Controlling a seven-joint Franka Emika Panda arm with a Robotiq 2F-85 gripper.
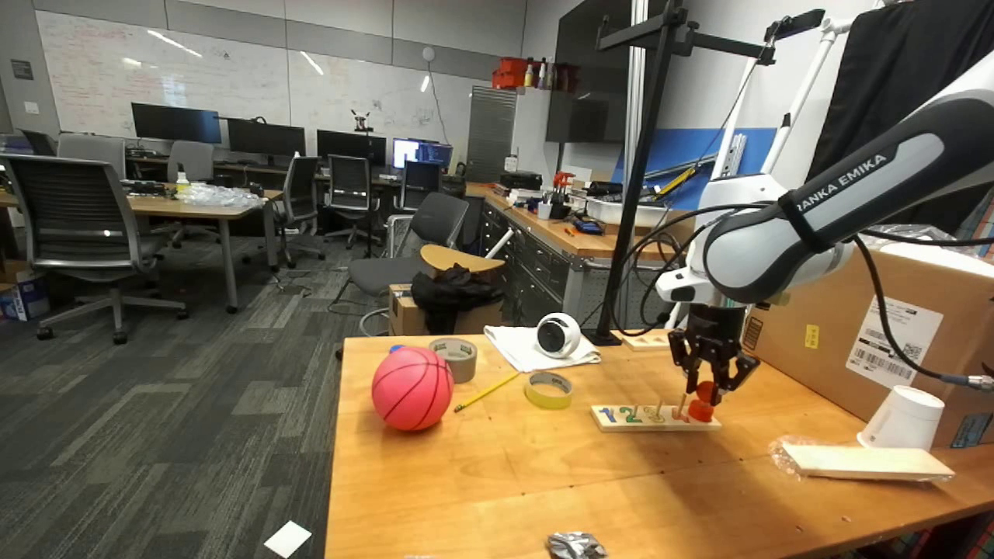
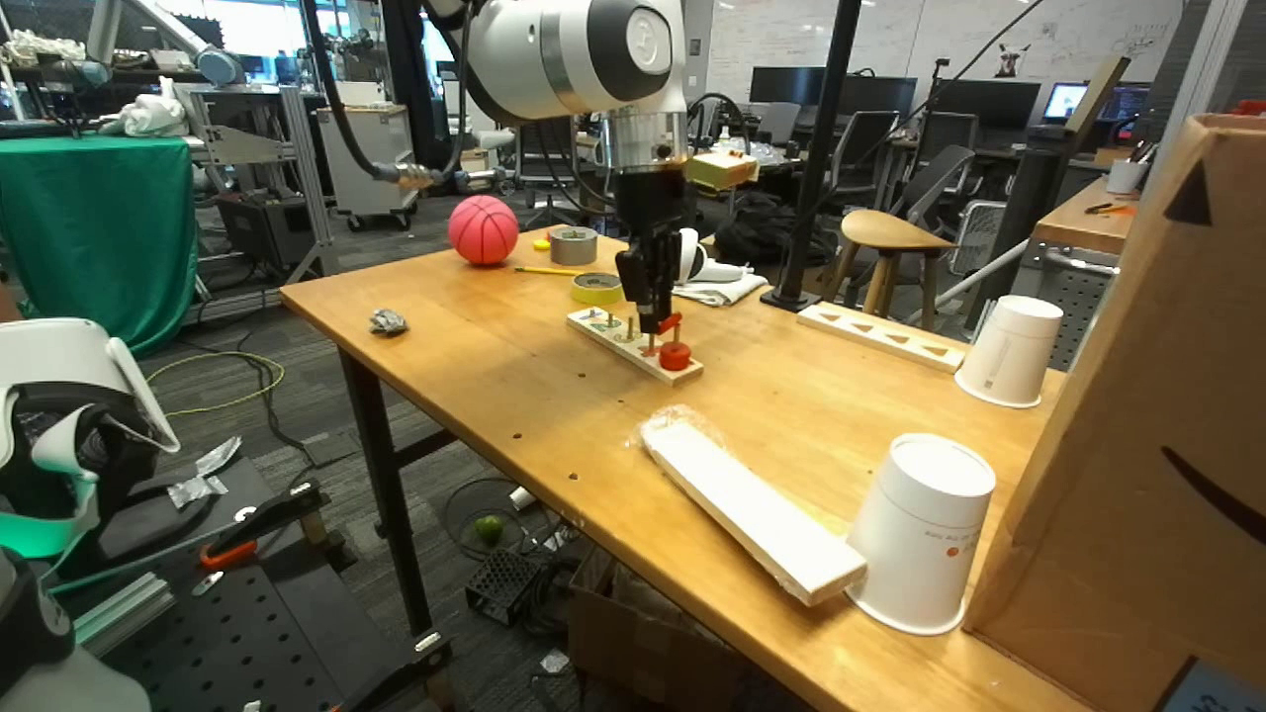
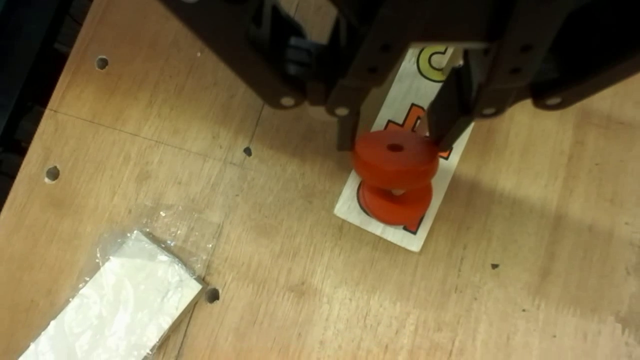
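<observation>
A wooden number board [image 1: 652,419] with upright pegs lies on the table. One red ring [image 3: 393,207] rests on the board at its near end in the wrist view. Above it, a second red ring [image 3: 394,161] sits higher, between the fingertips of my gripper; it looks tilted in exterior view 2. A bit of peg shows between the two rings. Both fingers are close against the upper ring's sides, but whether they grip it cannot be made out. From exterior view 2, the gripper [image 2: 649,320] points straight down over this end of the board.
A plastic-wrapped wooden block [image 2: 754,504] and a white cup [image 2: 926,534] stand toward the large cardboard box [image 2: 1139,475]. Beyond the board are a yellow tape roll [image 1: 550,391], a pencil [image 1: 486,391] and a pink ball [image 1: 412,390]. The table's front middle is mostly clear.
</observation>
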